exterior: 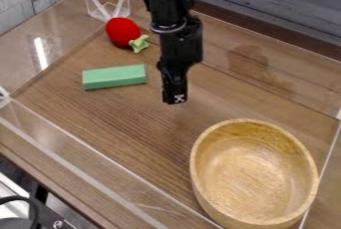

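My black gripper (174, 90) hangs over the middle of the wooden table, pointing down, shut, with nothing visible between its fingers. A green rectangular block (112, 78) lies on the table to its left, apart from it. At the back left sit a red round object (123, 31) and a small light-green item (139, 45).
A large tan bowl (253, 173) occupies the front right. A white wire-like item (107, 4) stands at the back left. Dark cables (19, 207) lie at the lower left. The right middle and front left of the table are clear.
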